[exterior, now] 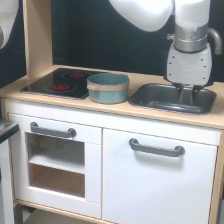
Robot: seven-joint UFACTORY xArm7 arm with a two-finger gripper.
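My gripper [188, 90] hangs at the upper right, pointing down over the dark sink [152, 96]. Its small dark fingers blend into the sink behind them, so how far apart they stand is unclear. No object shows at the fingertips. To the left of the sink, a blue-green pot [108, 90] rests upright on the wooden counter [135, 108], clear of the gripper.
A black hob [62, 82] with red rings lies left of the pot. Below the counter are an oven door [58, 165] with a grey handle and a white cabinet door [155, 185]. Part of a white arm link [145, 10] crosses the top.
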